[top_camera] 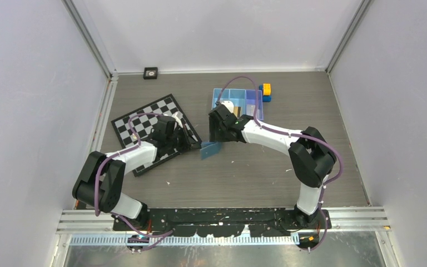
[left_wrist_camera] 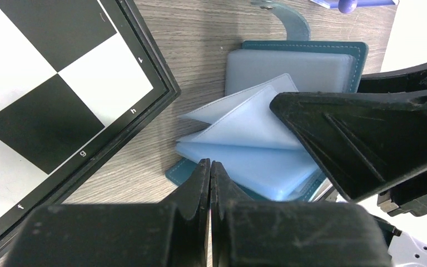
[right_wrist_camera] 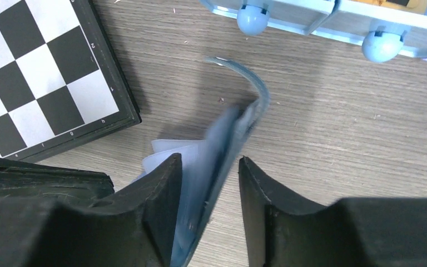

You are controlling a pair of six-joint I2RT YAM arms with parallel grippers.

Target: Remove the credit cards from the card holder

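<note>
The blue card holder (top_camera: 210,150) lies unfolded near the middle of the table, beside the chessboard, its pale pocket flaps (left_wrist_camera: 239,167) fanned out in the left wrist view. My left gripper is shut over the holder's left side, nothing visible between its fingers. My right gripper is above the holder with its fingers apart, around the raised blurred edge and curved strap (right_wrist_camera: 244,72); whether it touches them I cannot tell. No separate card can be made out.
The chessboard (top_camera: 144,111) lies close at the left. A blue compartment tray (top_camera: 221,95) stands just behind the holder, with a yellow-and-blue object (top_camera: 266,90) beside it. The table's front right is clear.
</note>
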